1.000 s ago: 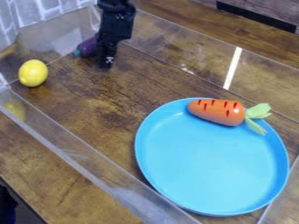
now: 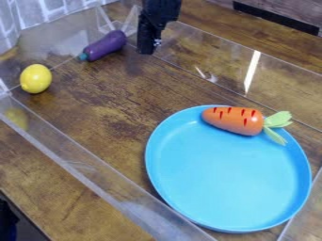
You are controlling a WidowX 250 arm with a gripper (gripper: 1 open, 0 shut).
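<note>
The black gripper (image 2: 151, 45) hangs at the top of the view, shut, with nothing visible between its fingers. A little to its left a purple eggplant (image 2: 104, 45) lies on the wooden floor of the clear-walled box, near its back left. A yellow lemon (image 2: 36, 79) sits at the left. On the right is a light blue plate (image 2: 227, 188), with an orange toy carrot (image 2: 234, 120) lying on its back edge.
Clear plastic walls (image 2: 75, 165) run along the left, front and back. The wooden middle (image 2: 126, 104) between lemon, eggplant and plate is free.
The gripper has moved right and up, away from the eggplant, which is now more fully visible and lies in about the same place.
</note>
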